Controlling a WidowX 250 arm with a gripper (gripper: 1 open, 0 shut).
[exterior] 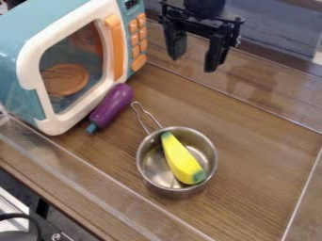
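Note:
My black gripper (195, 55) hangs open at the top centre, above the back of the wooden table, with nothing between its fingers. Below and in front of it a small steel pot (156, 175) with a thin handle holds a yellow banana (183, 157). A purple eggplant (111, 106) lies left of the pot, beside a toy microwave (60, 115) in white and light blue with orange parts.
The table (251, 141) is bare to the right and in the middle. A wall stands along the back. At the lower left the table ends at an edge, with a dark cable below.

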